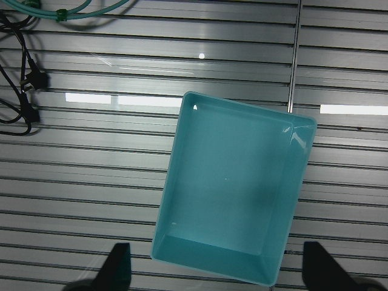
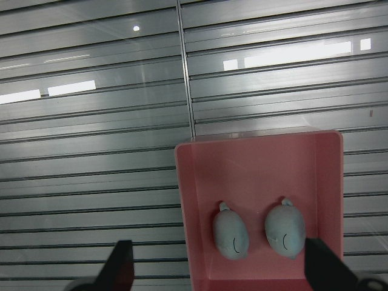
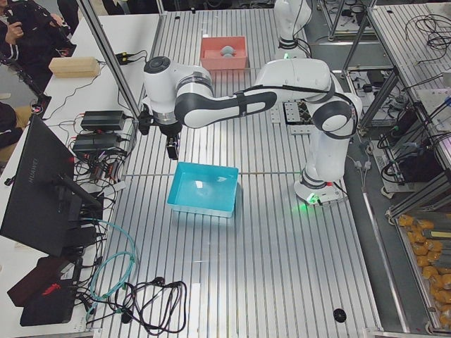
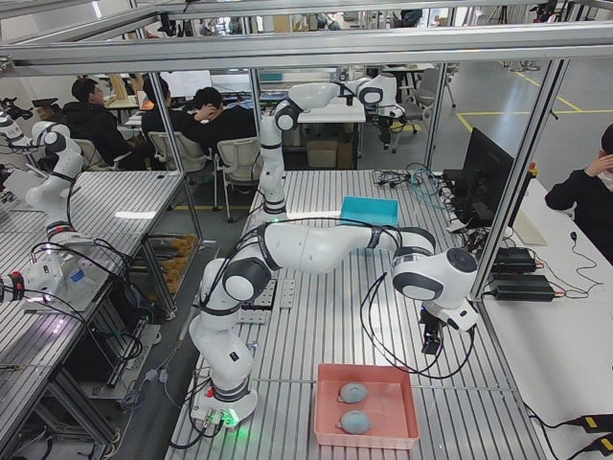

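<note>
An empty turquoise bin (image 3: 202, 189) sits on the slatted metal table, below my left gripper (image 3: 172, 144); the left wrist view shows the bin (image 1: 230, 188) between dark fingertips that stand apart, with nothing held. At the table's other end, a pink bin (image 4: 365, 431) holds two grey-blue toys with small tails (image 2: 230, 233) (image 2: 285, 230). Above it hangs my right gripper (image 4: 431, 335); in the right wrist view its fingertips (image 2: 124, 267) stand apart over the pink bin, open and empty.
Cables (image 3: 162, 310) lie at the table's corner by a monitor (image 3: 39, 183) on the side desk. Small plates (image 3: 296, 115) sit near the table edge by the arm bases. Much of the table around both bins is clear.
</note>
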